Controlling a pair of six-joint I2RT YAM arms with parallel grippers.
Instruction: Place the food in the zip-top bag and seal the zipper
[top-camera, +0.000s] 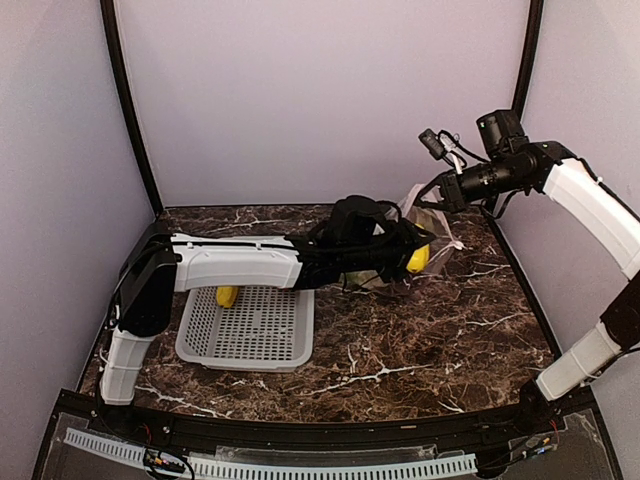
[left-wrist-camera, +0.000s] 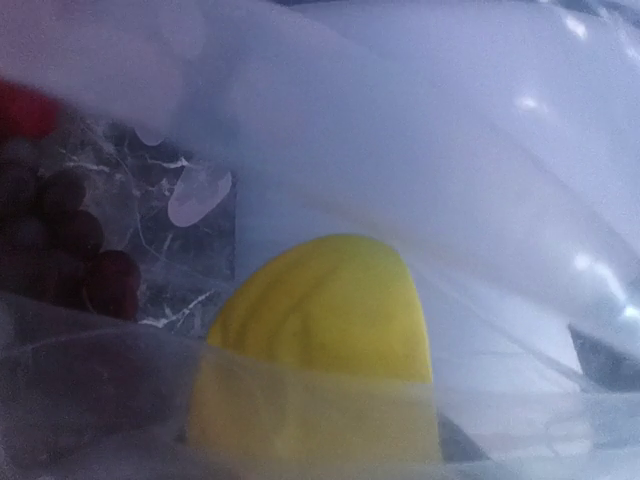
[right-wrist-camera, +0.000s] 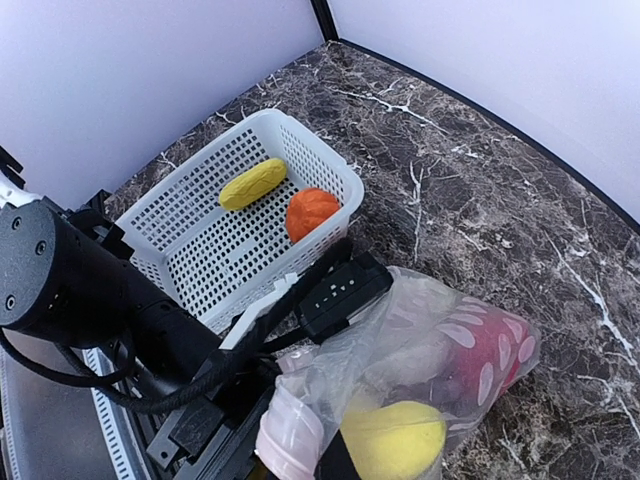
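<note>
My left gripper is at the mouth of the clear zip top bag, with a yellow food at its fingers; whether it grips that food is unclear. The left wrist view is filled by plastic, the yellow food and dark grapes. My right gripper is at the bag's upper edge, apparently shut on it. A yellow piece and an orange piece lie in the plastic basket.
Bare marble table lies in front of the bag and behind it in the right wrist view. Walls bound the back and sides.
</note>
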